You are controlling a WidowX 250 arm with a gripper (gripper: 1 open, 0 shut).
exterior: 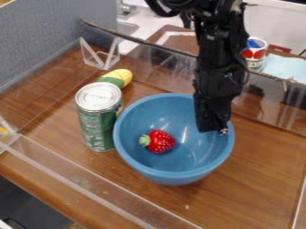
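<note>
My black gripper (217, 125) is over the right side of the blue bowl (174, 167), shut, with a small pale bit showing at its tip; what it holds is mostly hidden. A red strawberry (160, 141) lies inside the bowl, left of the gripper. A silver can with a green label (99, 123) stands just left of the bowl.
A yellow corn cob (116, 78) lies behind the can. Clear plastic walls edge the wooden surface (180, 204). Beyond the back wall are a cup (253, 52) and a light blue cloth (287, 67). Bare wood lies right of the bowl.
</note>
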